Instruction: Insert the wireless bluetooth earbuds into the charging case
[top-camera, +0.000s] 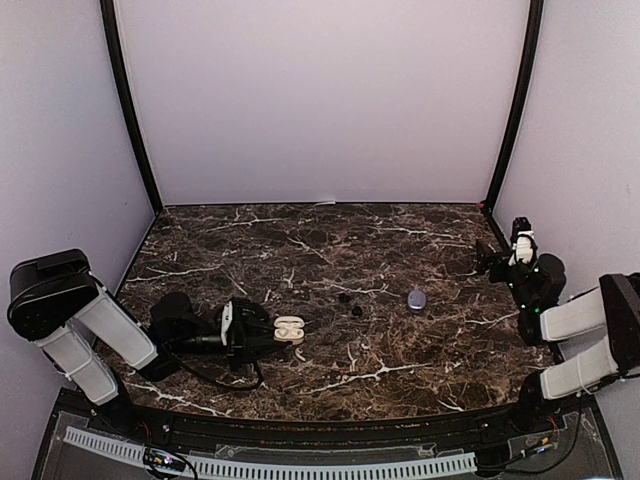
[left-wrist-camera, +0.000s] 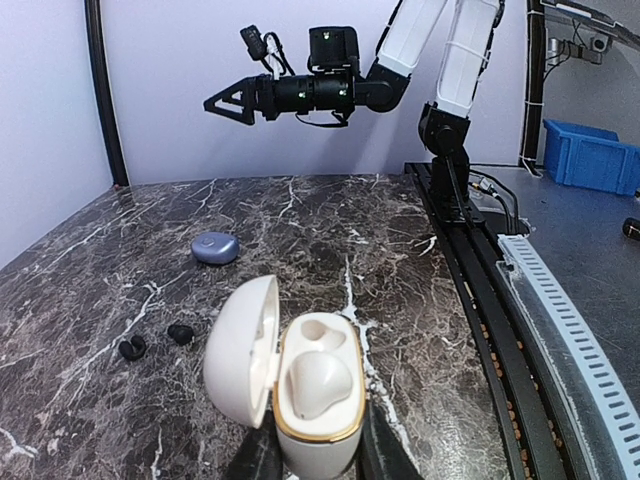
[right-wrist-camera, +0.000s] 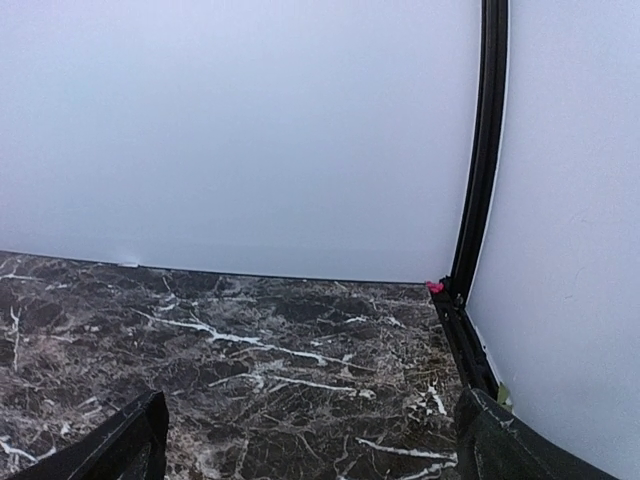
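Note:
A white charging case (left-wrist-camera: 318, 450) with a gold rim stands with its lid (left-wrist-camera: 240, 350) swung open. My left gripper (top-camera: 284, 345) is shut on the case's lower body, above the table's front left. Two hollows show in the case, the upper one pale white inside. On the tabletop, two small black pieces, probably earbuds, lie close together: one (left-wrist-camera: 131, 347) to the left, the other (left-wrist-camera: 180, 333) beside it. At the table's right side my right gripper is open and empty, its dark fingers (right-wrist-camera: 135, 445) wide apart.
A small blue-grey rounded box (top-camera: 416, 299) rests right of the black pieces. The dark marbled table (top-camera: 250, 235) is bare at the back. A black rail (top-camera: 320, 425) borders its front, and a white wall (right-wrist-camera: 570, 250) rises close on the right.

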